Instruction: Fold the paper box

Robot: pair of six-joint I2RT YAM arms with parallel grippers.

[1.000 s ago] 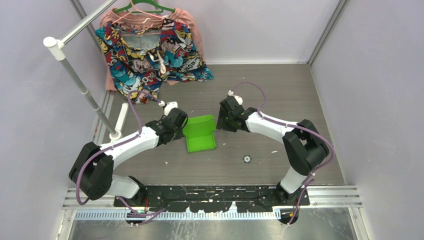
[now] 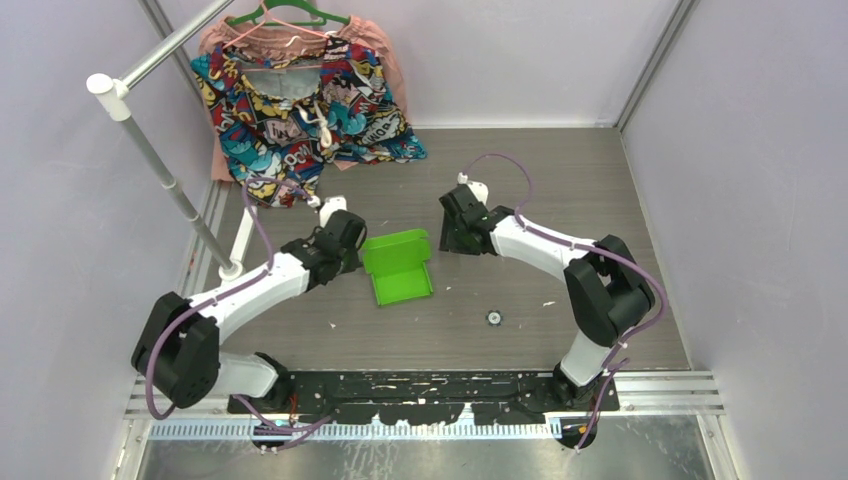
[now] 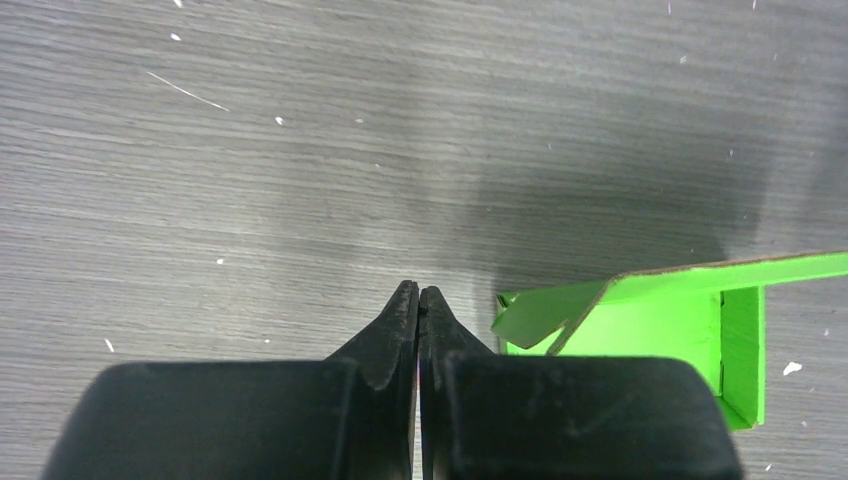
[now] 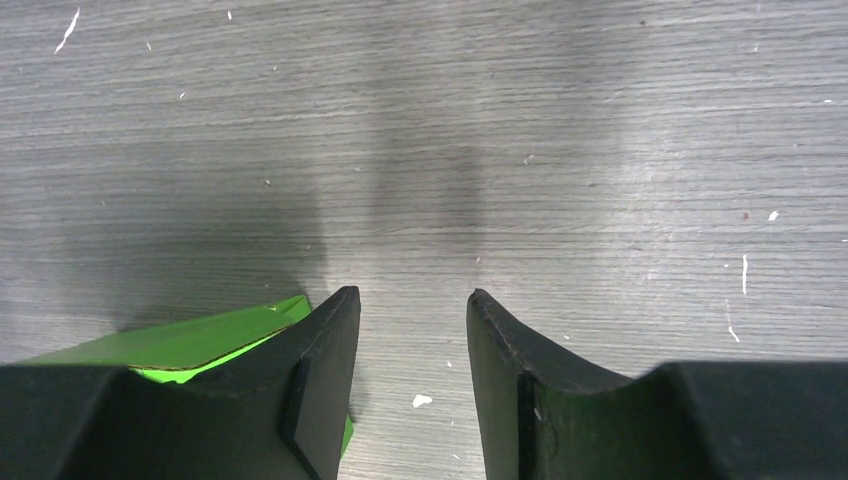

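The green paper box stands on the grey floor between my two arms, its tray part open toward the front. Its lid panel rises at the back, and a side flap sticks out at the lid's left end. My left gripper is shut just left of that flap, with nothing visible between its fingers. On the other side, my right gripper stands open and empty. In the right wrist view the lid runs behind its left finger, which hides part of the box.
Patterned clothes hang from a white rack at the back left. A small round object lies on the floor to the right of the box. Bare floor surrounds the box, with small scraps scattered about.
Compared with about a second ago, both arms have drawn outward and slightly back, away from the box. The box's tray stays in place, and the lid shows a little wider at its ends.
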